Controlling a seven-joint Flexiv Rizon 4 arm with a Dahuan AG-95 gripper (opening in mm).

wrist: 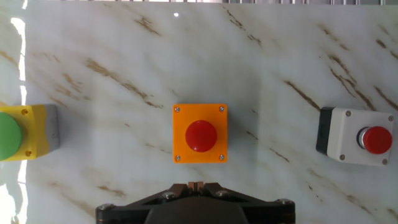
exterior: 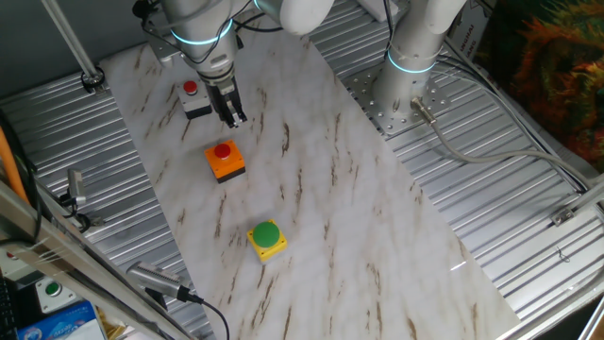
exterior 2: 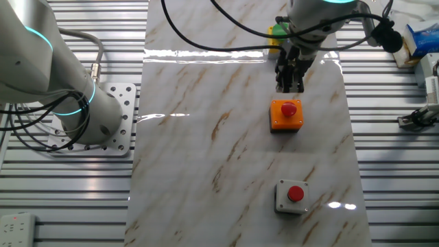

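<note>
An orange box with a red push button sits in the middle of the wrist view, flat on the marble-patterned board. My gripper shows at the lower edge there, its fingertips together and nothing visible between them. In exterior view 1 the gripper hangs above the board, between the orange box and a grey-white box with a red button. A yellow box with a green button stands on the orange box's other side. No button is being touched, as far as the views show.
The arm's base is bolted beside the board on a slatted metal table. A dark cable loops from the arm. Bare board lies on the base's side of the buttons.
</note>
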